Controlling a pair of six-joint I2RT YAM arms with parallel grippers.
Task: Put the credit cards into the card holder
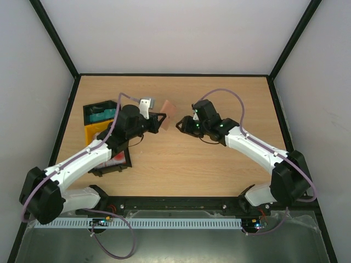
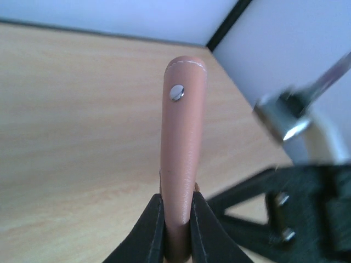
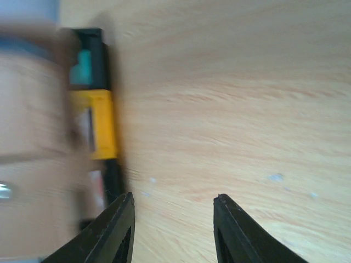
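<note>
The pink card holder (image 2: 182,131), with a silver snap, stands upright between the fingertips of my left gripper (image 1: 163,116), which is shut on it above the table. Seen from the top, the card holder (image 1: 169,112) faces my right arm. My right gripper (image 1: 180,125) is just to its right and apart from it, partly open with no object between its fingers. At the left edge of the right wrist view the holder (image 3: 38,120) looms large and blurred, with a bluish strip near its top. I cannot make out any separate credit card.
A black bin (image 1: 86,113) with teal contents, a yellow bin (image 1: 89,131) and another black bin (image 1: 128,159) with red and white contents line the left side. The table (image 1: 186,170) is clear in the middle and right.
</note>
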